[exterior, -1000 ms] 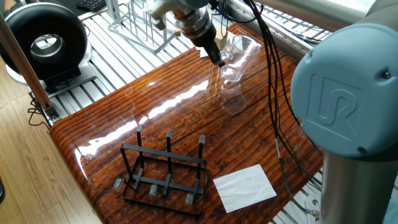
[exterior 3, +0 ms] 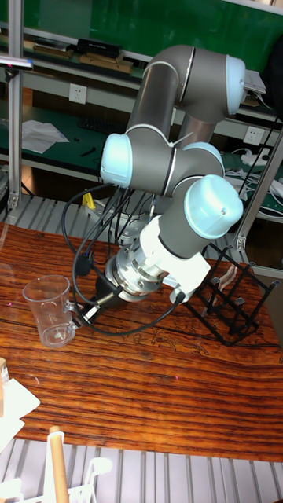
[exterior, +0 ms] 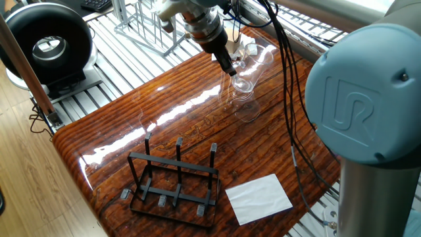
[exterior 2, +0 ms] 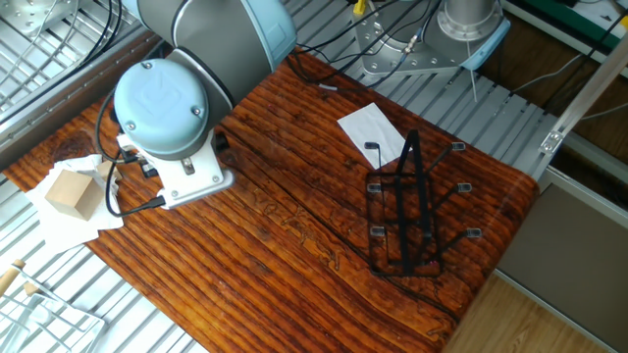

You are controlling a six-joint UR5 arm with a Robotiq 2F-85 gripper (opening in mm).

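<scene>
A clear plastic cup [exterior 3: 48,312] with a handle stands nearly upright at the left in exterior view 3, over the wooden table. My gripper [exterior 3: 78,320] reaches it from the side, its dark fingers at the handle, and it appears shut on that handle. In exterior view 1 the gripper [exterior: 232,72] points down beside the transparent cup [exterior: 260,58], whose outline is faint. A pale round outline below it looks like its reflection. Whether the cup's base touches the table cannot be told. The arm hides cup and fingers in exterior view 2.
A black metal rack [exterior: 177,191] with upright prongs stands on the table [exterior: 118,158], beside a white paper sheet [exterior: 258,199]. A wooden block [exterior 2: 75,194] lies on white paper at the table's edge. Between the arm and the rack the tabletop is clear.
In exterior view 1 my gripper and the cup have shifted slightly downward in the picture together. The rack and the paper sheet have stayed put.
</scene>
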